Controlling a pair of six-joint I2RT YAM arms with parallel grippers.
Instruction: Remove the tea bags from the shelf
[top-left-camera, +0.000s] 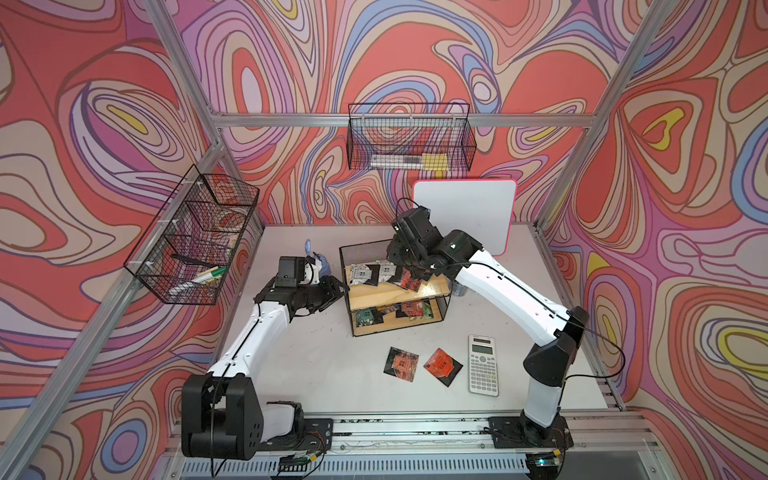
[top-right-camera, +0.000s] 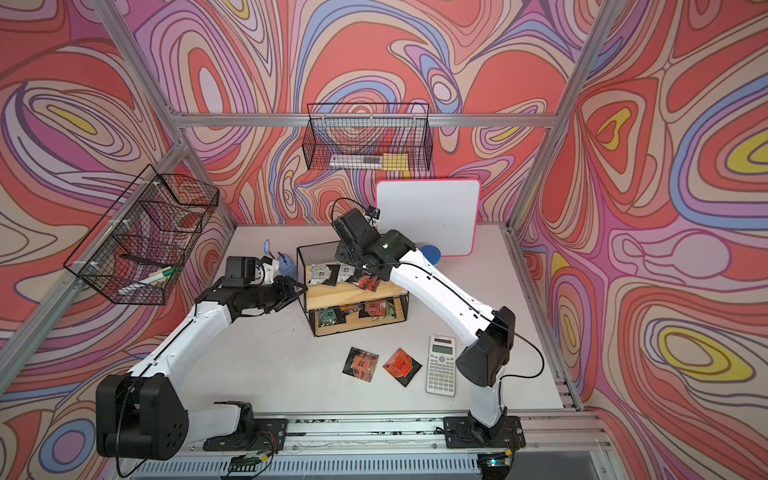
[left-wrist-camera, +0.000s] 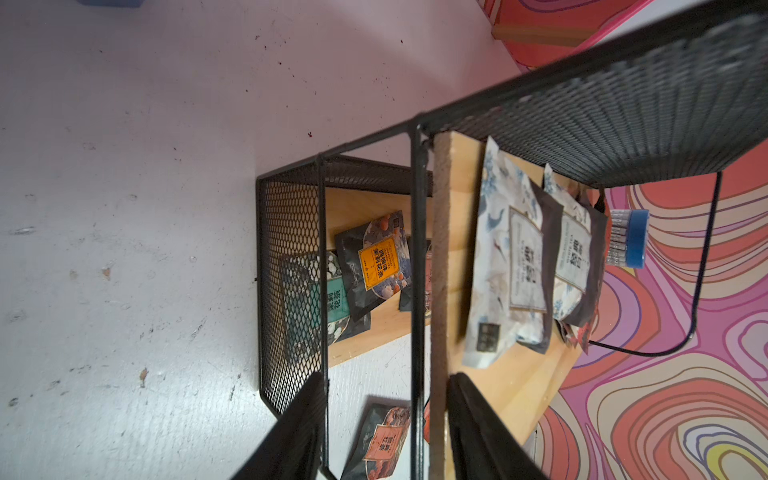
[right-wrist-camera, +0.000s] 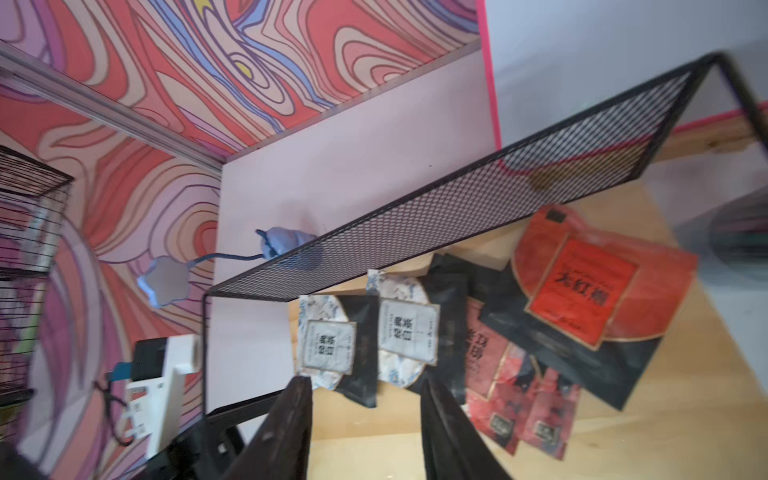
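A black mesh shelf (top-left-camera: 342, 264) with two wooden tiers stands mid-table. Its upper tier bears white-and-black tea bags (right-wrist-camera: 328, 345) and overlapping red ones (right-wrist-camera: 584, 292); the lower tier holds several more, among them a yellow-labelled one (left-wrist-camera: 379, 261) and a green one (left-wrist-camera: 334, 297). Two tea bags, one black-and-red (top-left-camera: 401, 364) and one red (top-left-camera: 443, 366), lie on the table in front. My right gripper hovers over the upper tier, fingers parted and empty. At the shelf's left side, my left gripper is open around its front corner post and board edge, without visible grip.
A calculator (top-left-camera: 482, 365) lies front right. Behind the shelf leans a whiteboard (top-left-camera: 464, 212), and a blue object (top-right-camera: 429, 254) sits to the right. Wire baskets hang at the left (top-left-camera: 196, 232) and back (top-left-camera: 411, 140). The front-left table is clear.
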